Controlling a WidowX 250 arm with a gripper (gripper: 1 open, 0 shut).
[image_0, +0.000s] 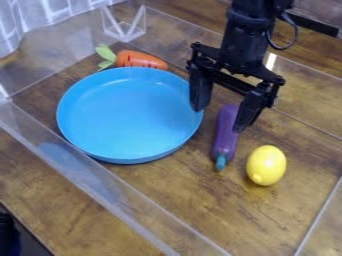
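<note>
My black gripper (222, 103) hangs over the table at upper centre, its two fingers spread apart, above the upper end of a purple eggplant toy (226, 140) lying lengthwise. A yellow lemon-like toy (266, 165) lies to the right of the eggplant. A blue round plate (123, 112) sits to the left, and an orange carrot toy (142, 60) with green leaves lies behind it. I see nothing held between the fingers, though part of the space under the gripper is hidden.
The wooden table (160, 210) is clear at the front centre and right. A clear plastic edge runs along the left side, and a small white wire-like object (124, 20) stands at the back left.
</note>
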